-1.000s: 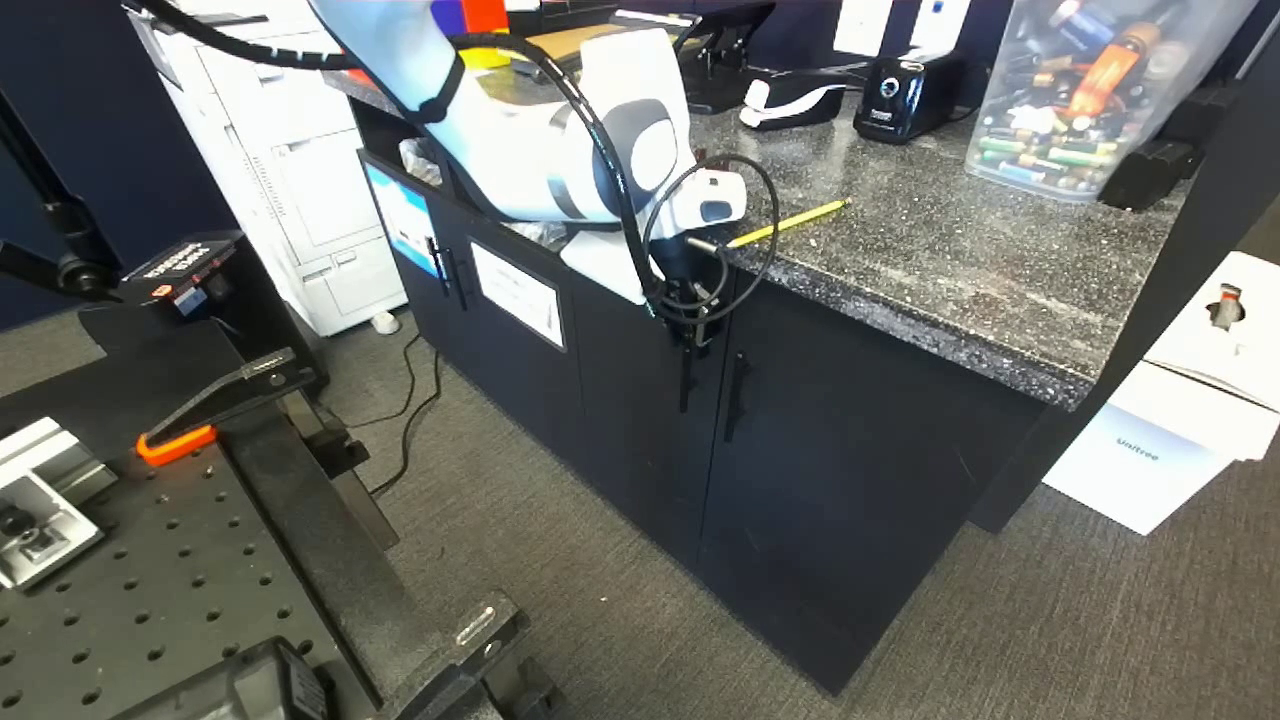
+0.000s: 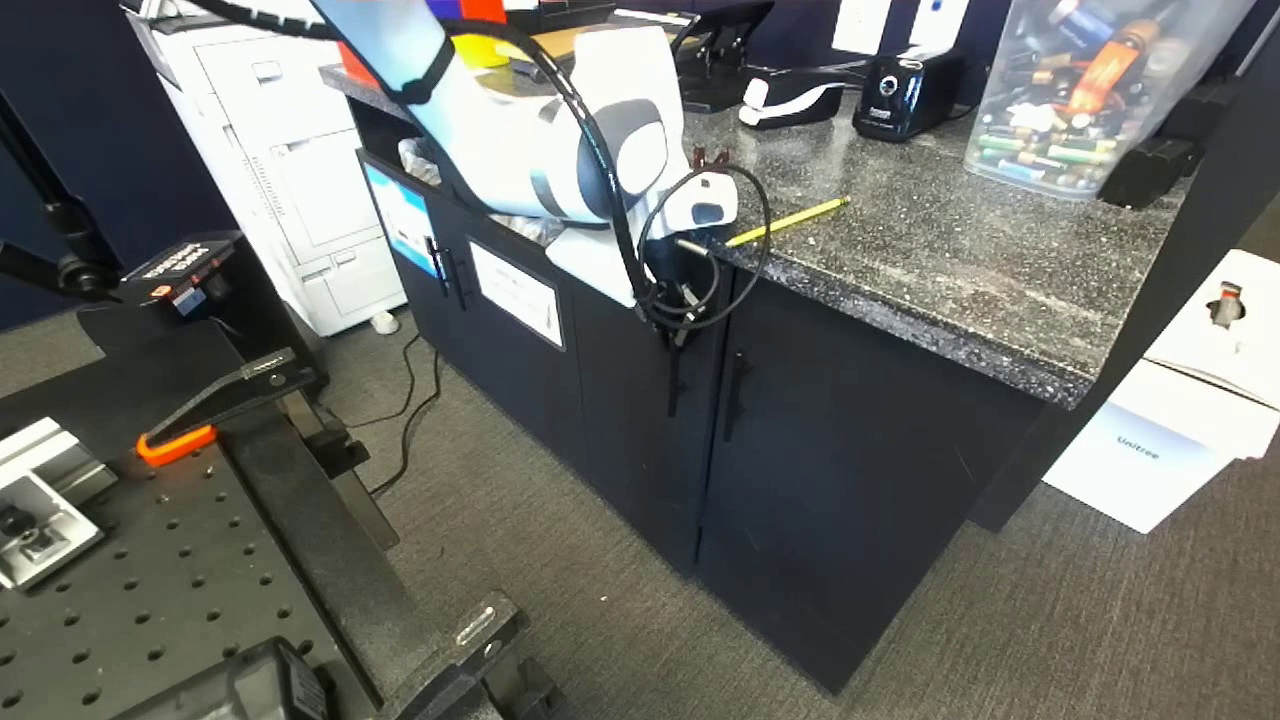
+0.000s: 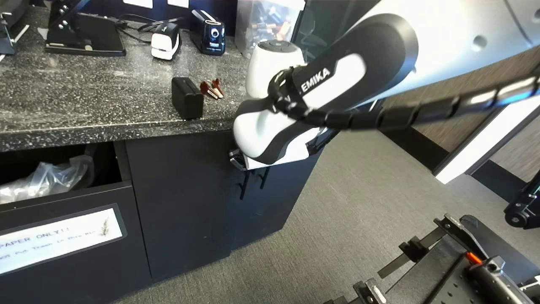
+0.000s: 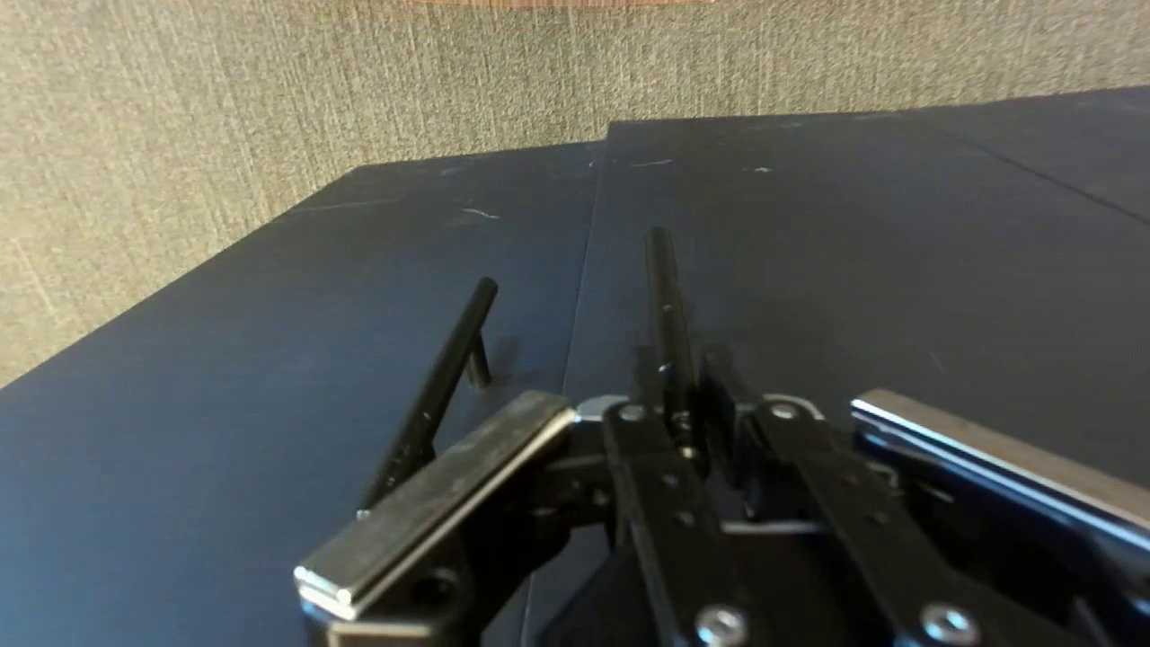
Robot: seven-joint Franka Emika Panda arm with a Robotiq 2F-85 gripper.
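Note:
Two dark cabinet doors meet at a seam below the counter. In the wrist view, my gripper is shut on the black bar handle of the right-hand door, which runs between its fingers. That door's far edge stands slightly proud of the neighbouring door, so it looks a little ajar. A second bar handle on the neighbouring door is free, left of the fingers. Exterior view 1 has the held handle below my gripper, with the free handle right of it. In exterior view 2 the arm mostly hides the gripper.
The speckled countertop overhangs the doors, with a yellow pencil near its edge. A clear bin of batteries stands at its back. Carpet before the doors is open, up to a black perforated table.
The hand and the held handle have shifted slightly left and outward. A dark gap beside the door seam is wider than before.

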